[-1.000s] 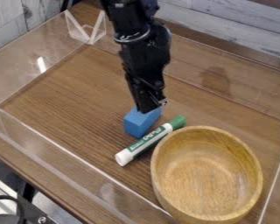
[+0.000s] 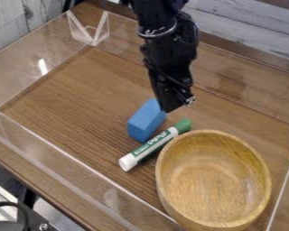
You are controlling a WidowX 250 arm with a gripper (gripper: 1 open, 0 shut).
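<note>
The black gripper (image 2: 172,95) hangs from the top centre over the wooden table, above and a little right of a blue block (image 2: 146,120); its fingers look shut, with nothing visible between them. In front of the block lies a white and green tube (image 2: 150,149), angled toward the lower left. A tan oval bowl (image 2: 213,180) stands at the lower right, close by the tube.
The table (image 2: 69,108) is clear on the left and behind the gripper to the right. Its raised, see-through edges run along the left and back. A dark cable shows at the lower left corner.
The gripper has moved a little to the right and back over the last second. The block, tube and bowl look unmoved.
</note>
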